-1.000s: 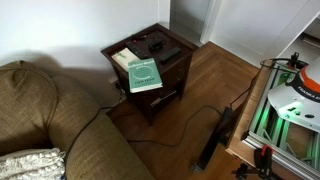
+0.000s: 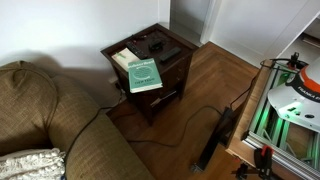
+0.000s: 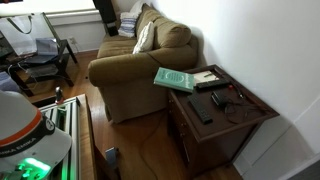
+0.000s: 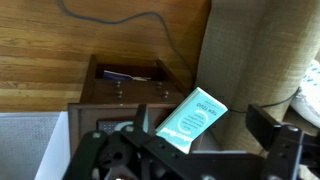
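Note:
My gripper stands open in the wrist view, its dark fingers (image 4: 262,125) spread wide. Between and beyond them shows a pale green book (image 4: 193,120); whether anything touches it cannot be told from this angle. In both exterior views the book (image 2: 144,75) (image 3: 175,78) lies on the dark wooden nightstand (image 2: 172,83) (image 3: 232,130), sticking out over the edge on the sofa's side. An opening (image 4: 130,73) in the nightstand shows in the wrist view, with something flat and pale inside.
A dark remote (image 3: 199,109), a light booklet (image 3: 208,78) and black items (image 3: 232,98) share the nightstand's top. Close by stands a brown sofa (image 2: 75,125) (image 3: 130,75). A cable (image 2: 185,125) crosses the otherwise open wooden floor.

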